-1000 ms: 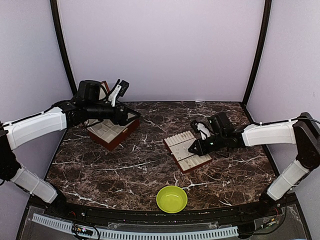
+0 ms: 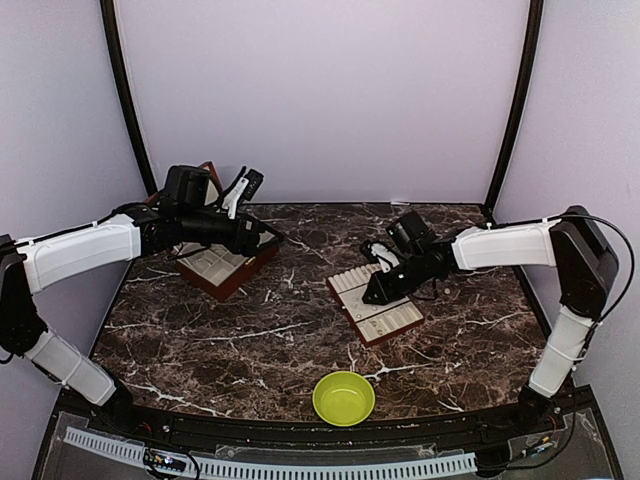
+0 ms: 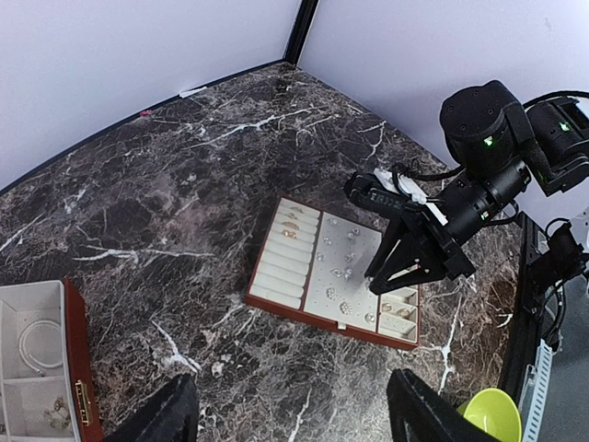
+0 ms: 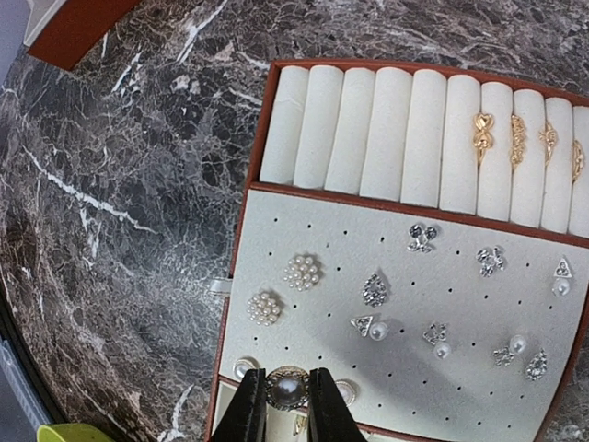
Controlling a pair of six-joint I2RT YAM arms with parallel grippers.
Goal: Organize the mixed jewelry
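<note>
My right gripper is shut on a round pearl stud earring (image 4: pixel 287 389) with a sparkling rim. It hangs over the lower edge of the white earring pad (image 4: pixel 423 368) in the open jewelry tray (image 2: pixel 350 318). Pearl clusters (image 4: pixel 301 272) and several pearl and crystal earrings (image 4: pixel 375 290) sit on the pad. Several gold rings (image 4: pixel 483 133) stand in the ring rolls at one end. In the top view my left gripper (image 2: pixel 250 238) is above the red jewelry box (image 2: pixel 235 285); the left wrist view shows its fingers (image 3: pixel 175 405) wide apart and empty.
A green bowl (image 2: pixel 343 400), seemingly empty, stands at the front of the marble table. A pale looped strand (image 3: pixel 40 347) lies in a compartment of the left box. Bare marble (image 2: pixel 280 330) separates the box and the tray.
My right gripper has moved left across the tray, over the earring pad, its arm following. The left arm has shifted slightly right and down. Box, tray and bowl have stayed in place.
</note>
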